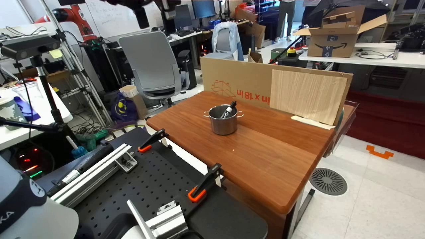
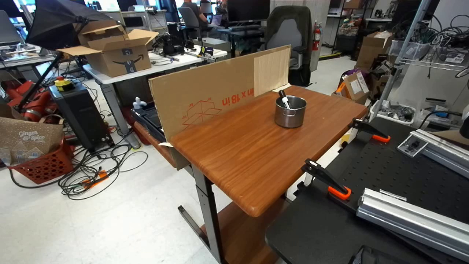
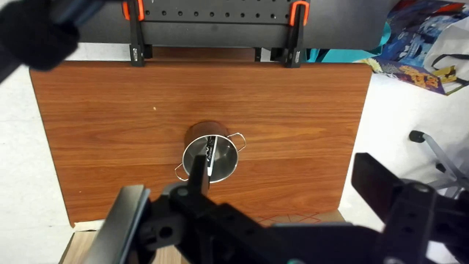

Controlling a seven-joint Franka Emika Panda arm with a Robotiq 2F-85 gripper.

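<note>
On the wooden table (image 1: 263, 147) stands a small steel pot (image 1: 223, 125) with two wire handles. A black and white marker (image 1: 228, 110) leans inside it, its dark end rising above the rim. In exterior view 2 the same pot (image 2: 290, 117) and marker (image 2: 285, 101) appear near the table's far right part. The wrist view looks down on the pot (image 3: 225, 158), with the marker (image 3: 211, 151) inside and a finger close to its lower edge in the picture. My gripper is open, its fingers wide apart and nothing between them, high above the table.
A cardboard panel (image 1: 239, 75) stands along the table's back edge, with a wood-grain sheet (image 1: 308, 95) on it. Two black and orange clamps (image 1: 205, 183) sit at the front edge. The tabletop around the pot is otherwise clear.
</note>
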